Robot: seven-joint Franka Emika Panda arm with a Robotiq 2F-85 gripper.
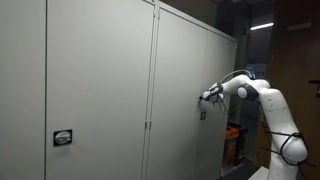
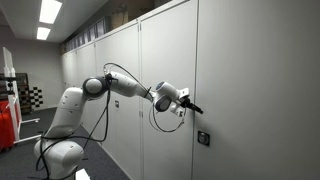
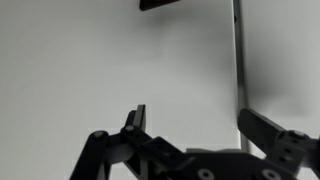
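Note:
Tall grey cabinet doors (image 1: 105,75) fill most of exterior view 1 and all look closed. My gripper (image 2: 190,105) is up against or very near a door face, a little above a dark square handle (image 2: 203,138); contact cannot be made out. In the wrist view the gripper is open, its two dark fingers (image 3: 136,120) wide apart with only pale door surface showing between them. A dark door seam (image 3: 238,60) runs down beside the right finger. At the top edge lies part of a dark fitting (image 3: 157,4), mostly cut off.
Another handle (image 1: 63,137) is on a door farther along. Orange and dark bins (image 1: 232,140) stand near the arm's base. A cable (image 2: 130,70) loops loosely along the arm. A red object (image 2: 6,125) stands at the far left.

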